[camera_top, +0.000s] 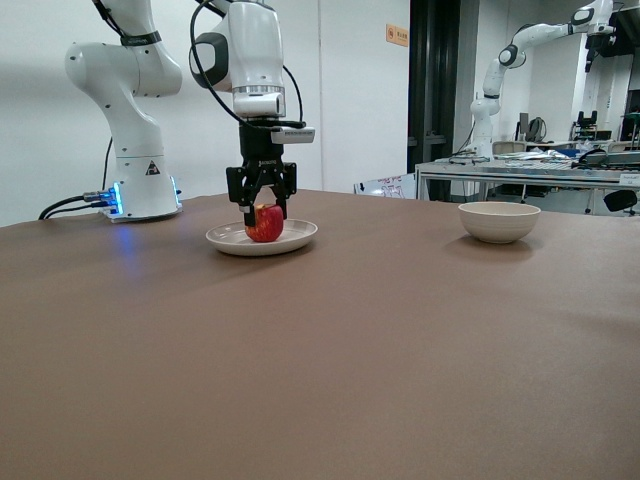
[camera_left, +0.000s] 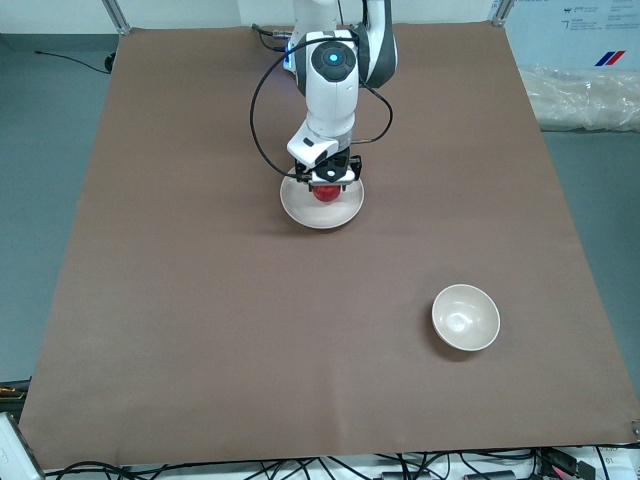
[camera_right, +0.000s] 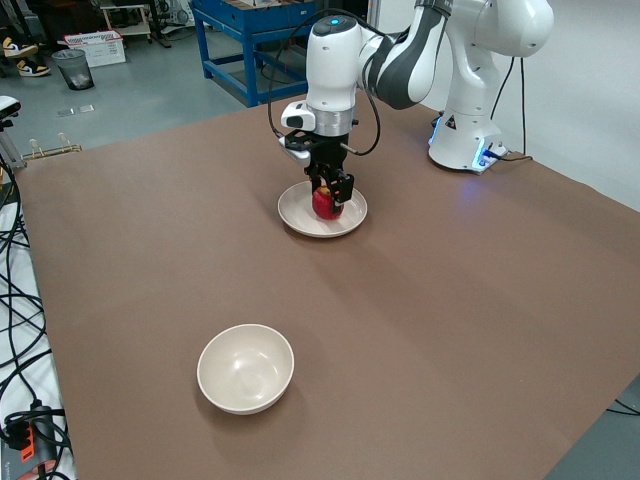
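A red apple (camera_left: 326, 193) (camera_top: 265, 225) (camera_right: 326, 206) rests on a white plate (camera_left: 302, 210) (camera_top: 225, 240) (camera_right: 295, 215) under the arm's black gripper (camera_left: 327, 182) (camera_top: 263, 208) (camera_right: 329, 196). The gripper's fingers reach down around the apple; whether they press on it cannot be told. A cream bowl (camera_left: 465, 318) (camera_top: 498, 222) (camera_right: 245, 369) stands empty in the left and right views, apart from the plate.
The brown table (camera_left: 250, 340) (camera_top: 320, 380) (camera_right: 430, 330) is otherwise clear. Cables (camera_right: 20, 330) run along one edge outside the tabletop, and the arm's base (camera_top: 140, 200) stands behind the plate.
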